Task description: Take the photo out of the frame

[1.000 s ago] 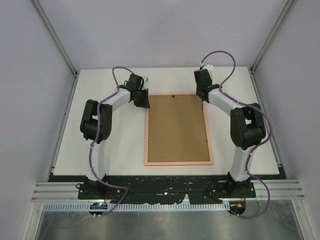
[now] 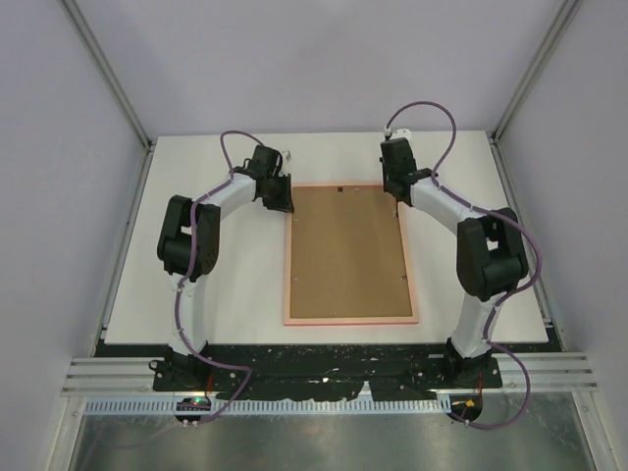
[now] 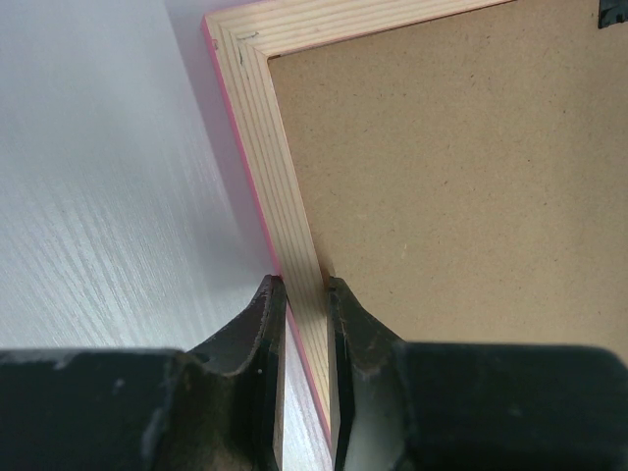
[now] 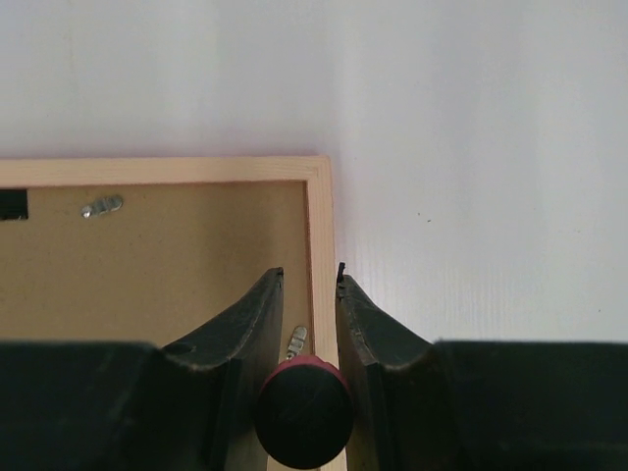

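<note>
The picture frame (image 2: 287,265) lies back side up on the white table, its brown backing board (image 2: 348,255) filling the pale wooden border. No photo shows. On the frame's far left side my left gripper is closed across the wooden border, one finger on each side. My right gripper is above the far right corner area, shut on a round, dark-ended tool with a red rim (image 4: 304,412), seen end-on. Just beyond the tool, a small metal clip (image 4: 296,341) sits at the board's edge; whether the tool's tip touches it is hidden.
Another metal clip (image 4: 102,206) and a black tab (image 4: 14,204) sit along the far border. More small clips dot the board's edges. Bare white table (image 2: 461,304) surrounds the frame on the left, right and far sides.
My right arm has shifted slightly, its elbow outward to the right and its gripper a little nearer the front. The left arm and the frame have stayed still.
</note>
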